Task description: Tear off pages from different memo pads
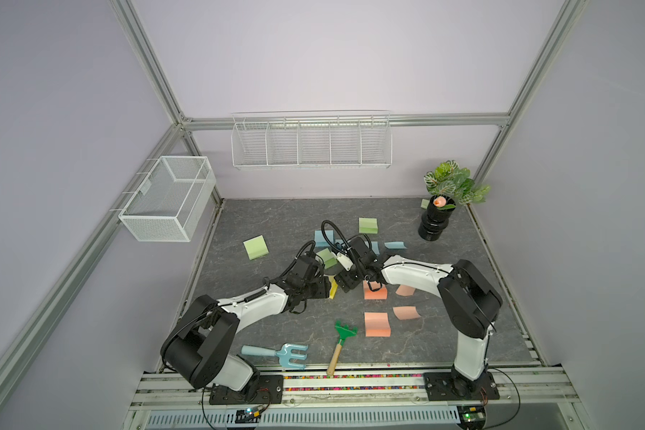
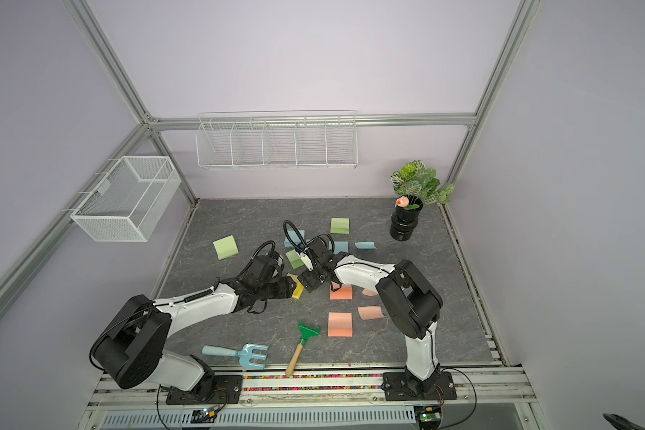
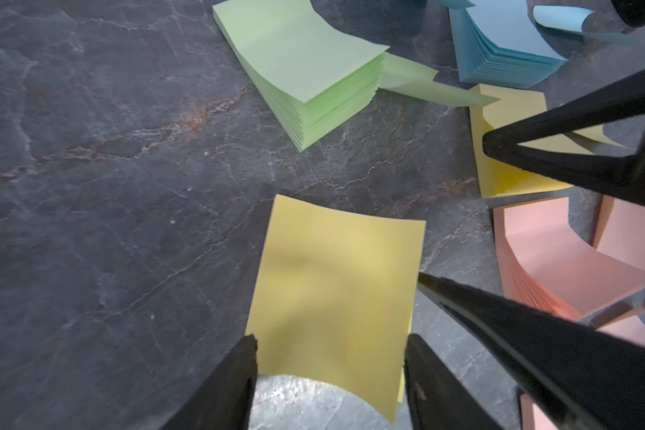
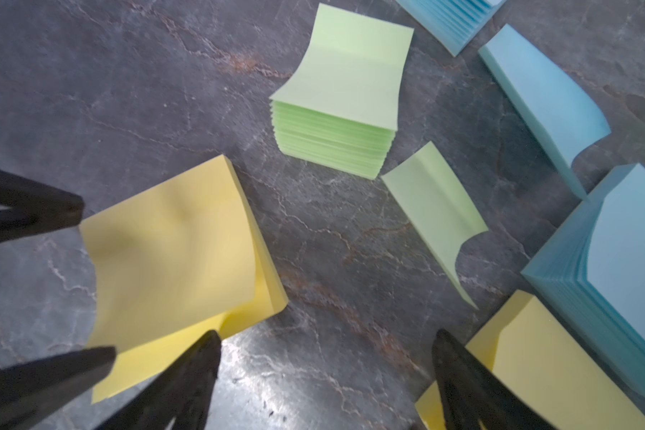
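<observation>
A yellow memo pad (image 3: 333,286) (image 4: 166,251) lies between my left gripper's (image 3: 331,380) open fingers, its top page slightly lifted along the near edge. In the left wrist view, my open right gripper reaches in from the right, one fingertip at that pad's right side. A second yellow pad (image 4: 552,365) sits beside it. Green (image 4: 337,86) and blue (image 4: 616,265) pads stand behind, with loose curled green (image 4: 437,208) and blue (image 4: 544,100) pages. Pink pads (image 1: 377,324) lie to the right and front.
A green-headed rake (image 1: 342,337) and blue fork (image 1: 283,354) lie at the front. A black pot with plant (image 1: 431,222) stands back right; wire baskets (image 1: 166,222) hang on the walls. The table's back left is mostly clear.
</observation>
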